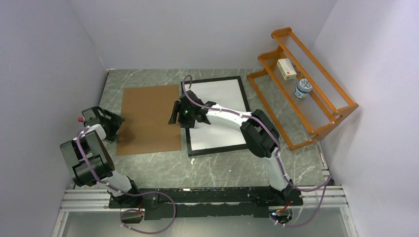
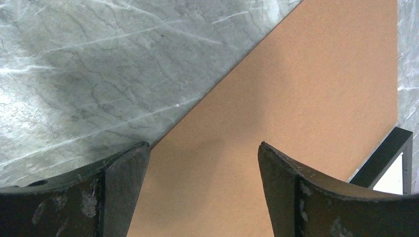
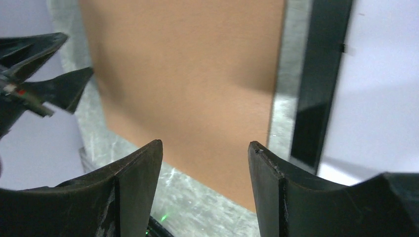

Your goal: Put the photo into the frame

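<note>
A flat brown board [image 1: 148, 118] lies on the marble table at the left. Close to its right edge lies the black frame [image 1: 217, 152], with a white sheet [image 1: 220, 138] inside it; a narrow gap with table showing separates board and frame in the right wrist view. No photo can be told apart from these. My left gripper is open at the board's left edge, one finger over the table and the other over the board. My right gripper stands open above the board's right part, beside the frame, with nothing between its fingers.
A wooden shelf [image 1: 309, 133] stands at the right, holding a small box [image 1: 286, 69] and a jar [image 1: 303, 88]. Bare table [image 1: 227, 168] shows in front of the frame. The left arm is near the left wall.
</note>
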